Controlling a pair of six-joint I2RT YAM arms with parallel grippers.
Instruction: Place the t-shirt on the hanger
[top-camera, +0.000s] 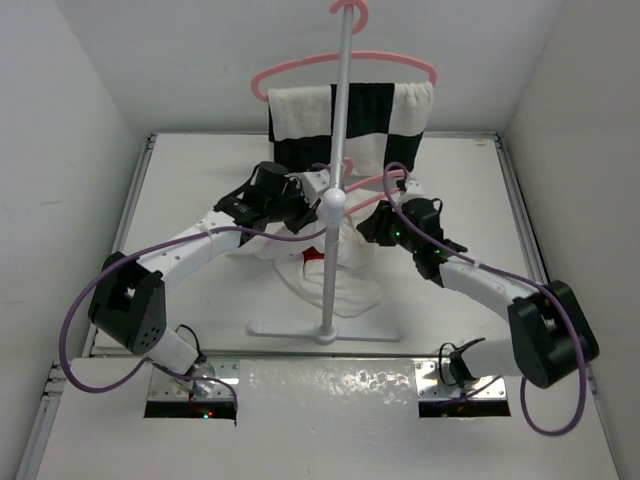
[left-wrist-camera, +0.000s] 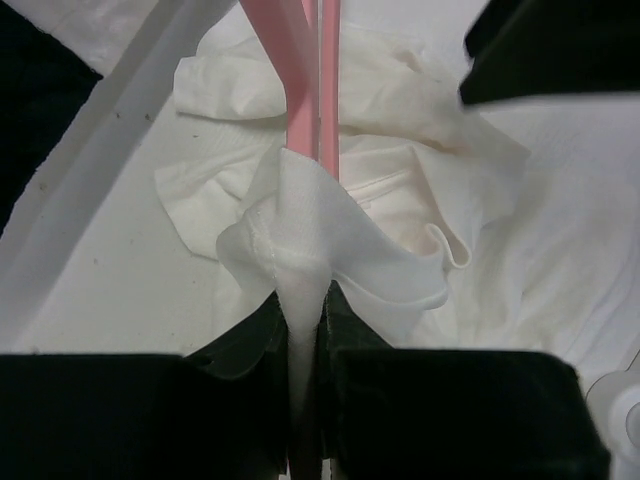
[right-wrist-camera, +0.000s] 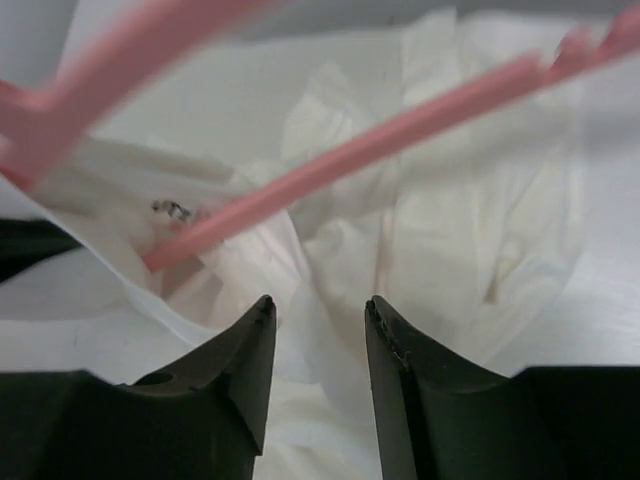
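The white T-shirt (top-camera: 345, 290) lies crumpled on the table behind the rack pole. My left gripper is shut on a fold of its fabric, with a pink hanger (left-wrist-camera: 330, 90) running up beneath that fold. In the right wrist view the hanger's bar (right-wrist-camera: 350, 150) crosses above the shirt (right-wrist-camera: 450, 250), one end inside the fabric. My right gripper (top-camera: 375, 225) is just right of the hanger and pole; in its wrist view the fingers (right-wrist-camera: 240, 390) stand apart below the bar, over loose cloth, with no clear hold on it.
The white rack pole (top-camera: 330, 290) stands between the arms on a floor bar (top-camera: 375, 333). A checkered cloth (top-camera: 300, 115) hangs on an upper hanger at the back. Bare table shows at the far left and right. Purple cables loop over both arms.
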